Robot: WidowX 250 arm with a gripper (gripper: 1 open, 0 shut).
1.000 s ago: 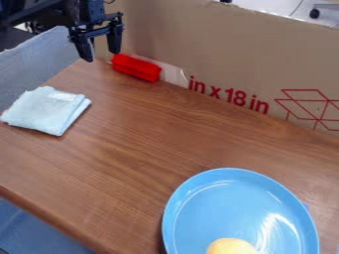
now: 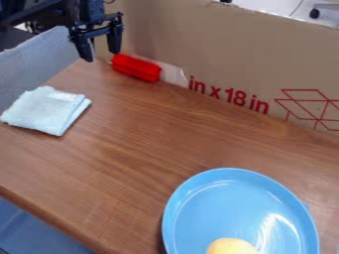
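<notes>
My black gripper (image 2: 99, 42) hangs at the top left above the back of the table, its two fingers apart with nothing visible between them. Just right of and below it, a red cylindrical object (image 2: 137, 67) lies against the cardboard wall. A folded pale cloth (image 2: 47, 109) lies at the left edge of the wooden table. At the front right is a blue plate (image 2: 205, 208) with a round pale yellow item (image 2: 231, 246) on it, cut off by the frame's bottom.
A cardboard wall (image 2: 239, 55) with red printing runs along the back. A grey panel (image 2: 30, 64) borders the left side. The middle of the wooden table (image 2: 159, 139) is clear.
</notes>
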